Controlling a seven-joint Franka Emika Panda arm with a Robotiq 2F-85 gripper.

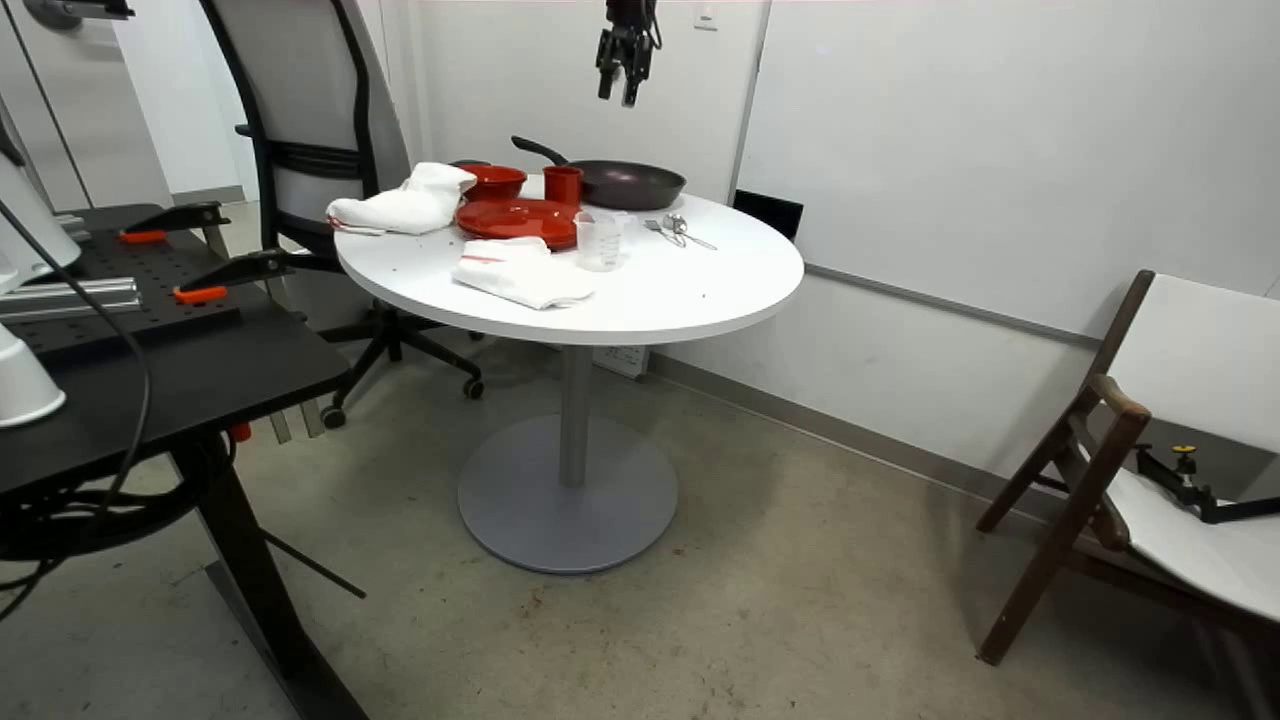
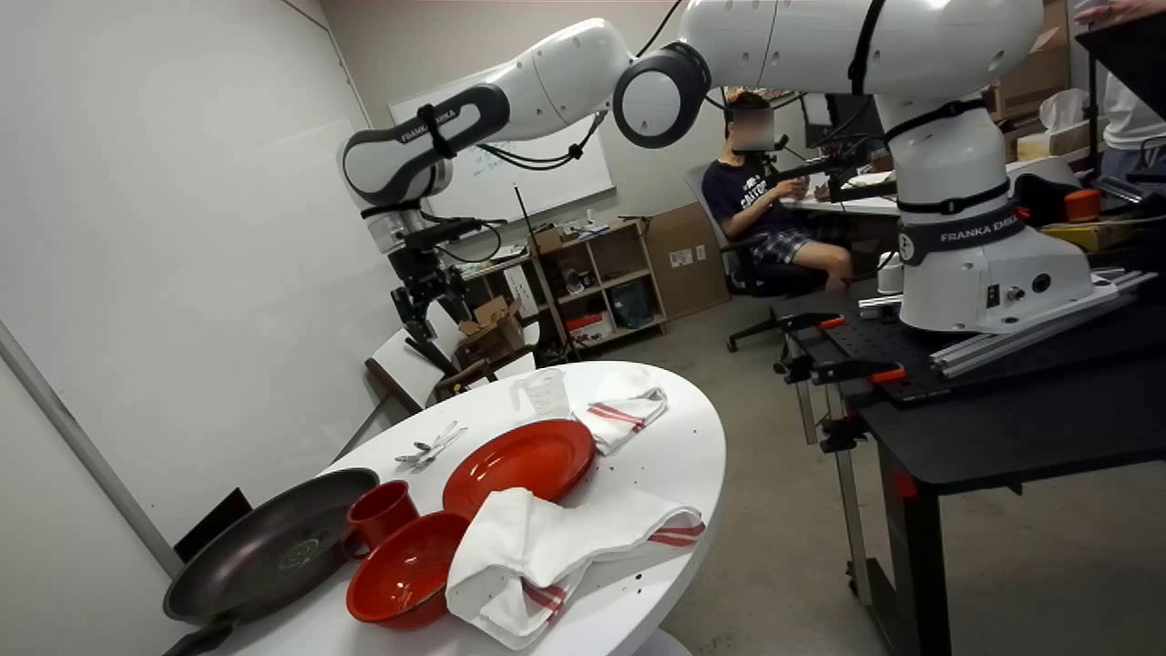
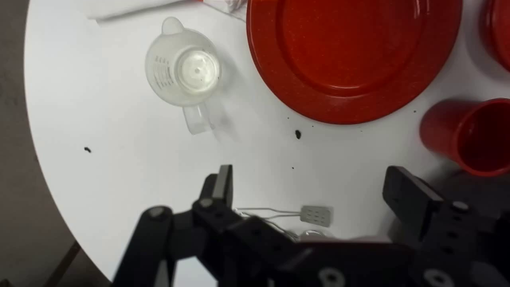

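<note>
My gripper is open, its two black fingers wide apart in the wrist view with nothing between them. In the first exterior view it hangs well above the white table, over the dark frying pan (image 1: 624, 186). Beneath it in the wrist view lie metal utensils (image 3: 316, 215), partly covered by the gripper body. A clear measuring cup (image 3: 165, 62) stands to their upper left. The red plate (image 3: 351, 48) is at the top, and a red mug (image 3: 442, 126) sits at the right beside the pan.
A red bowl (image 2: 406, 574) and a crumpled white towel (image 2: 514, 547) share the round table (image 1: 720, 282). Another folded towel (image 1: 524, 276) lies near its front edge. The table's right side is mostly bare. A whiteboard wall (image 1: 960, 144) stands behind.
</note>
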